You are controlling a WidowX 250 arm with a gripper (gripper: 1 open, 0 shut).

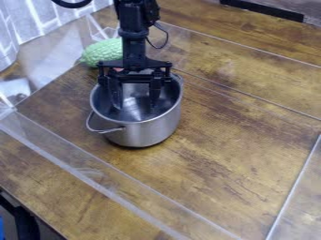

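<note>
A steel pot [141, 129] with side handles stands on the wooden table, left of centre. The black gripper [135, 86] hangs from above, its fingers down inside the pot's mouth. Nothing is between them, and they are wide apart. A pale green textured object [98, 52] lies behind the pot, partly hidden by the arm.
Clear transparent strips or panels run along the left, front and right of the table. The wooden surface [238, 122] to the right of the pot is bare. A dark slot is at the back right edge.
</note>
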